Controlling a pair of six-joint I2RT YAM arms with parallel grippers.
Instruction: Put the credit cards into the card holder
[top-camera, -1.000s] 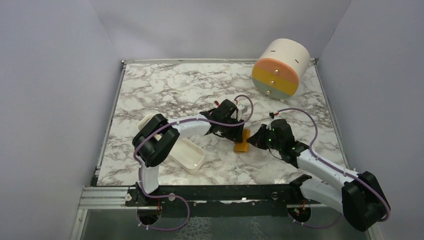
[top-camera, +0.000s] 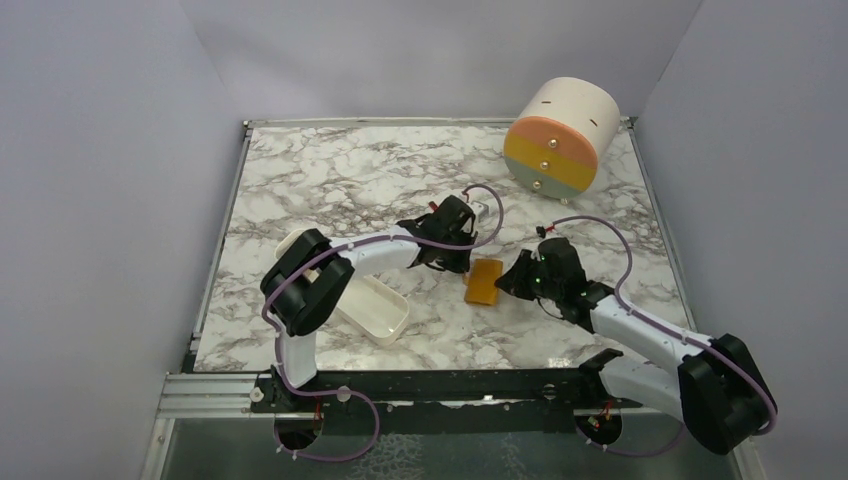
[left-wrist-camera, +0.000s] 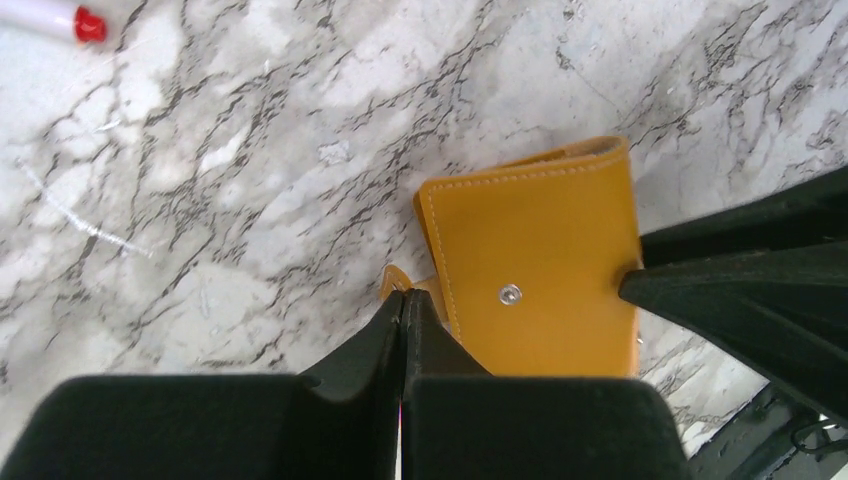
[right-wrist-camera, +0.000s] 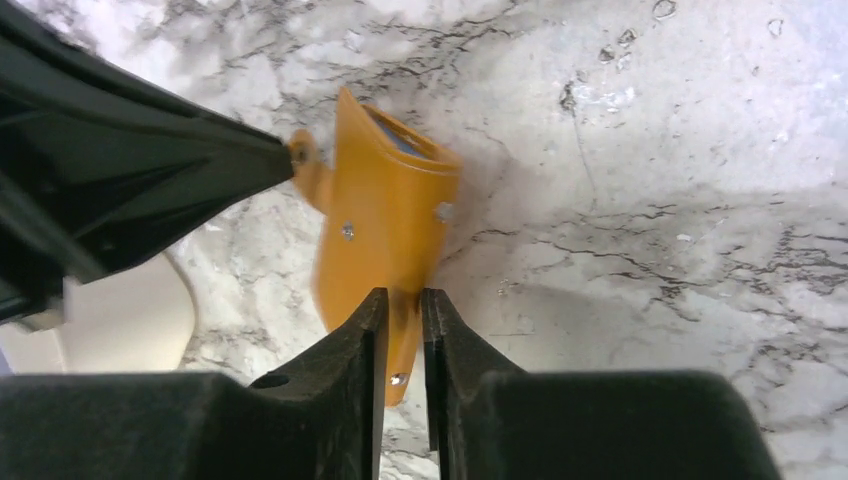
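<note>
The mustard-yellow card holder (top-camera: 483, 282) lies between my two grippers, its fold edge toward the right gripper. A bluish-grey edge (right-wrist-camera: 396, 137) shows inside its open top; I cannot tell whether it is a card. My left gripper is shut, its tips at the holder's small strap (left-wrist-camera: 396, 279); whether the strap is pinched cannot be seen. From the right, my right gripper stands part open, one finger on each side of the holder's fold edge. No separate credit card can be made out for certain.
A cream tray (top-camera: 377, 308) stands left of the holder, partly under the left arm. A red-tipped marker (left-wrist-camera: 88, 26) lies beyond the left gripper. At the back right stands a striped drum-shaped cabinet (top-camera: 552, 155). The table behind the left arm is mostly clear.
My left gripper has drawn back slightly to the left, off the holder's face toward its strap side, uncovering more of it. The right gripper and the holder have hardly moved.
</note>
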